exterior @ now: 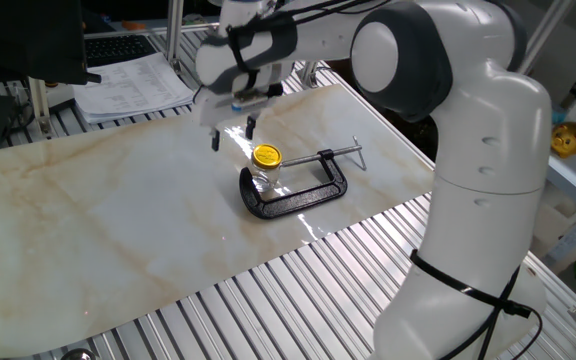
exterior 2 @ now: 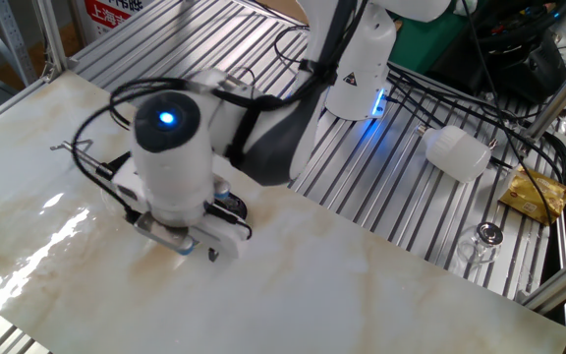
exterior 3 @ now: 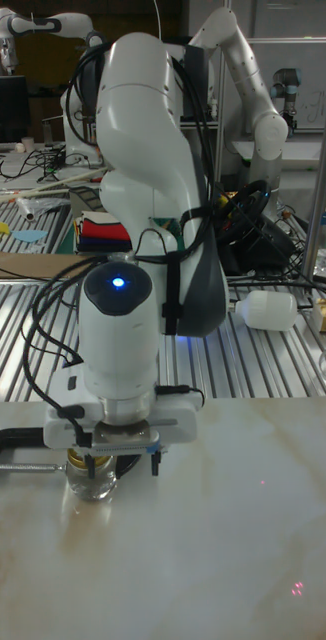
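A small clear jar with a yellow lid [exterior: 266, 156] stands on the marbled board. Around it lies a black C-clamp [exterior: 298, 203], its frame on the near side and its screw bar pointing at the jar. I cannot tell whether clamp and jar touch. My gripper [exterior: 233, 138] is open above the board, to the left of the jar in exterior view 1, with its fingers spread and nothing between them. In exterior view 3 the jar [exterior 3: 92, 485] shows partly behind one finger of the gripper [exterior 3: 120, 465]. Exterior view 2 hides the jar behind the arm.
Papers [exterior: 136, 90] lie at the board's far edge. The marbled board [exterior: 88, 230] is bare over its left part. On the slatted table are a white bulb-shaped object [exterior 2: 457, 153], a gold packet [exterior 2: 534, 194] and a small glass [exterior 2: 481, 242].
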